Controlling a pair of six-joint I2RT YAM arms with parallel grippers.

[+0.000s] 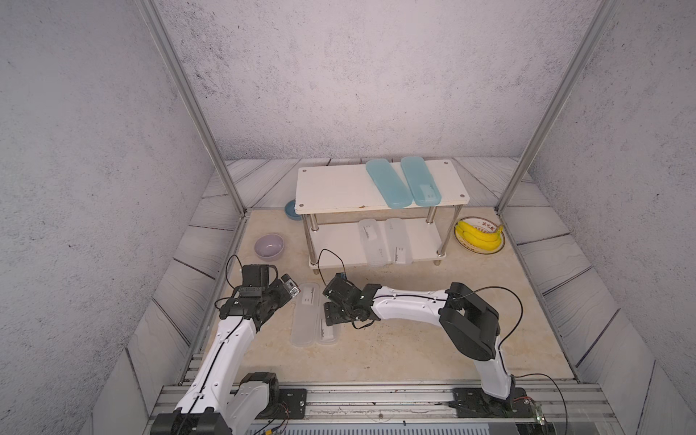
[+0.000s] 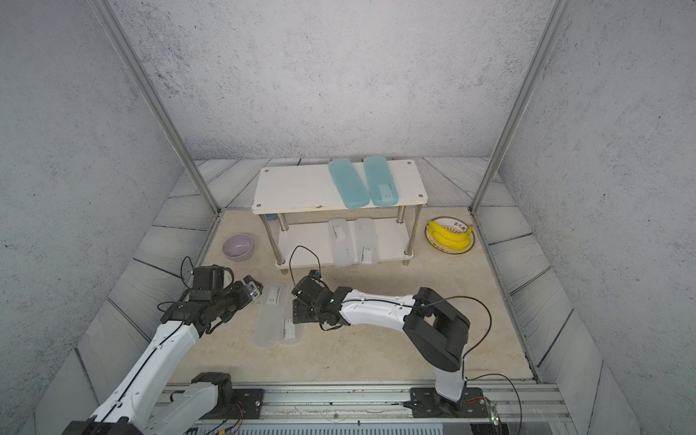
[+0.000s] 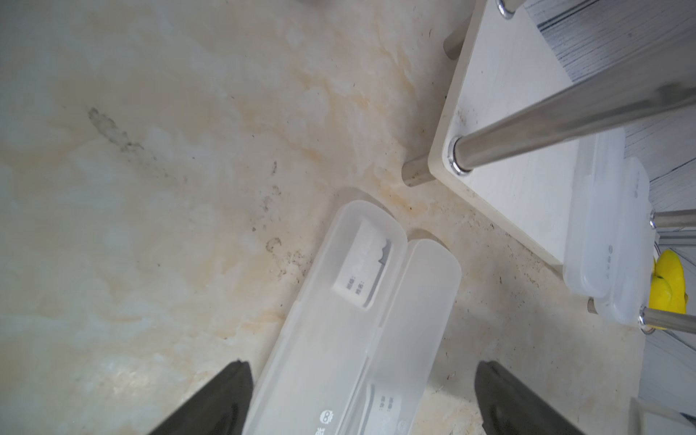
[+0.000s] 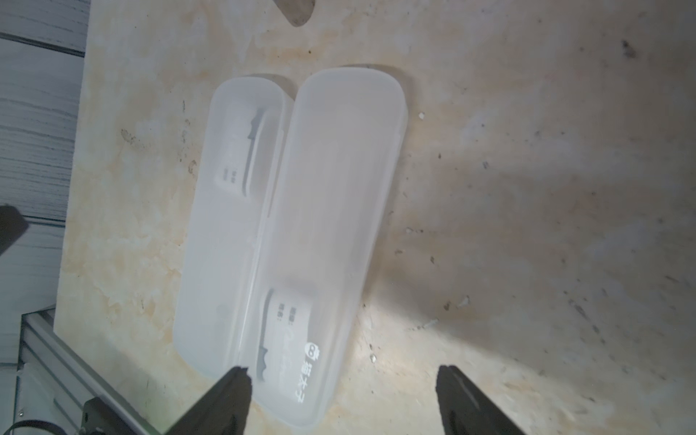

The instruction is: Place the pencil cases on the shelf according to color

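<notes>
Two blue pencil cases (image 1: 388,182) (image 1: 420,181) lie on the shelf's top board (image 1: 330,185); two clear ones (image 1: 372,243) (image 1: 398,241) on its lower board. Two more clear cases (image 4: 228,224) (image 4: 326,210) lie side by side on the table. My left gripper stands above and left of them, open with nothing between its fingers. My right gripper is over their right side, fingers apart and empty.
A purple bowl (image 1: 269,246) stands left of the shelf, a blue bowl (image 1: 290,209) behind it. A plate with bananas (image 1: 478,233) is at the right. The front right of the table is clear.
</notes>
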